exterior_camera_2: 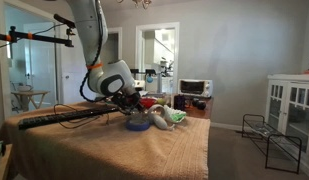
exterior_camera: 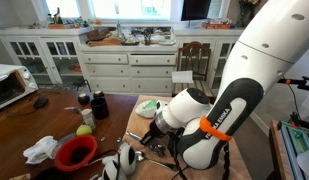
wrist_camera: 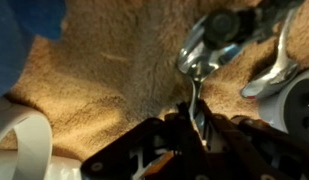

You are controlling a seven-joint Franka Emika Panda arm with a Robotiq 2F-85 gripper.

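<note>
My gripper is shut on the thin handle of a silver utensil (wrist_camera: 198,62), which looks like a spoon, above a tan towel (wrist_camera: 109,85) in the wrist view. Dark, blurred parts hide some of the utensil's far end. To its right lies another silver spoon (wrist_camera: 277,72), apart from my fingers. In the first exterior view the arm bends down to the table, and the gripper (exterior_camera: 160,142) is small and dark there. The second exterior view shows the arm's white wrist (exterior_camera_2: 116,80) low over the cloth, the fingers hard to make out.
Close around the gripper are a blue object (wrist_camera: 22,45), a white cup (wrist_camera: 29,140) and a grey-rimmed round container (wrist_camera: 294,108). Farther off stand a red bowl (exterior_camera: 76,152), dark jars (exterior_camera: 99,106) and a toaster oven (exterior_camera: 12,84).
</note>
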